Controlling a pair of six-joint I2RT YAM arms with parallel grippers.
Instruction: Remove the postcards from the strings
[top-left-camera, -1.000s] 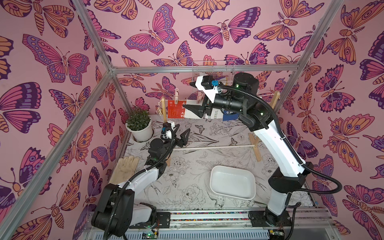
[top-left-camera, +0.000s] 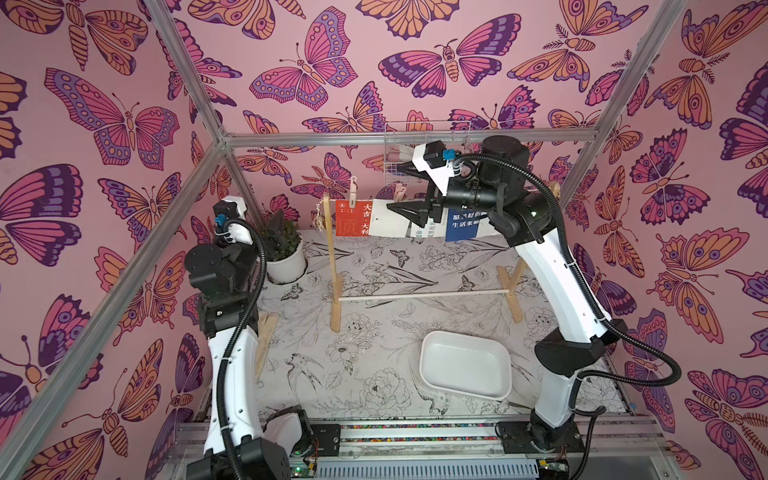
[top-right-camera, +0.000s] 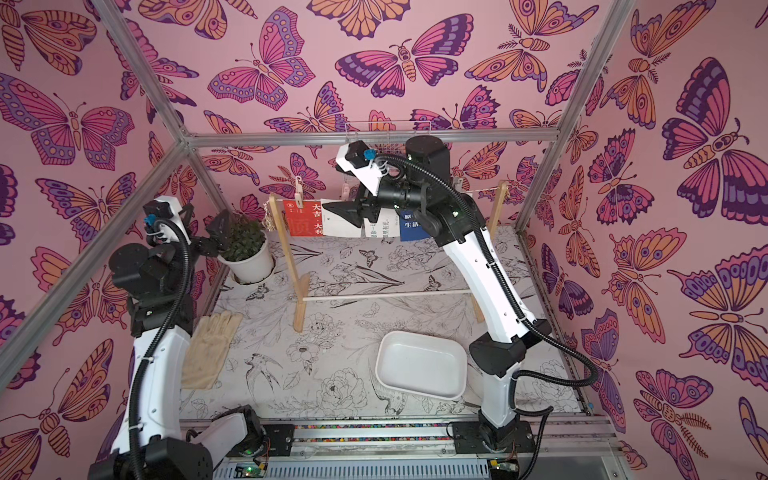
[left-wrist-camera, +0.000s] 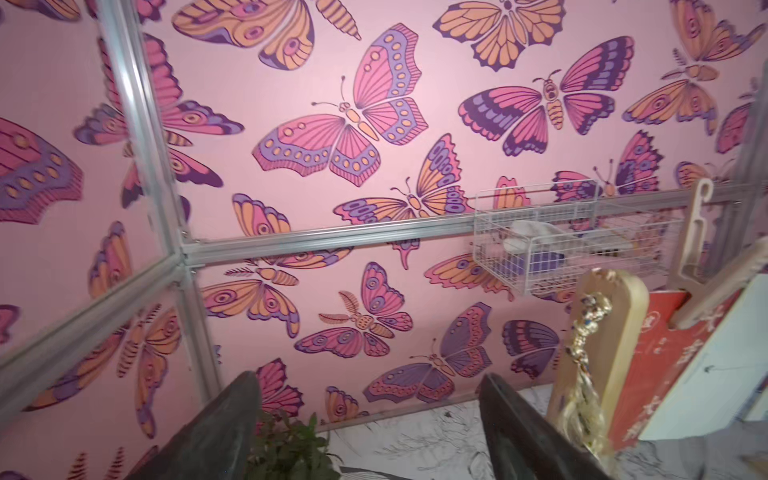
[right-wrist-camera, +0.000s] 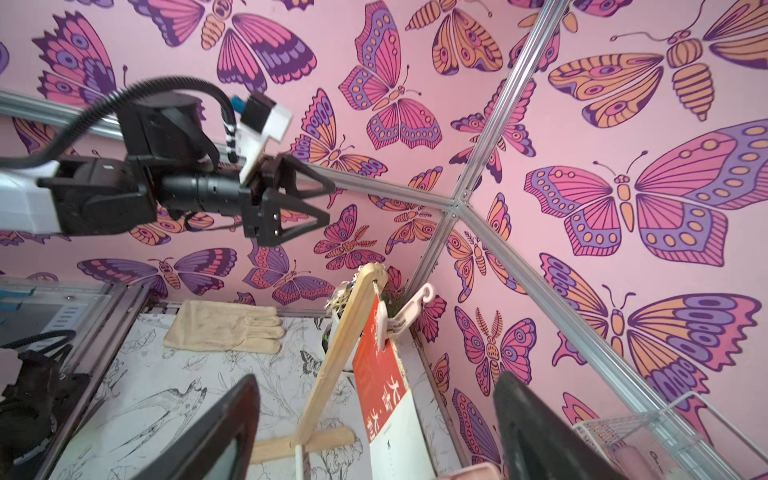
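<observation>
A row of postcards hangs from the string on a wooden stand: a red card (top-left-camera: 350, 222) at the left, then a white card (top-right-camera: 336, 224) and a blue card (top-left-camera: 461, 227). Pink clothespins grip the string, one clothespin (top-left-camera: 353, 193) over the red card. My right gripper is open and empty, high in front of the white card in the top left view; its arm hides part of the row. At the far left, by the plant, my left gripper stands open with nothing between its fingers. It is apart from every card.
An empty white tray (top-left-camera: 465, 365) rests at the table's front right. The stand's left post (top-left-camera: 329, 264) rises between the plant pot (top-right-camera: 248, 265) and the cards. A glove (top-right-camera: 209, 350) lies at the left; a wire basket (left-wrist-camera: 552, 248) hangs behind. The central tabletop is clear.
My left gripper has swung left and upward from near the stand's left post to the plant. My right gripper is now higher, slightly farther right. The cards hang unchanged.
</observation>
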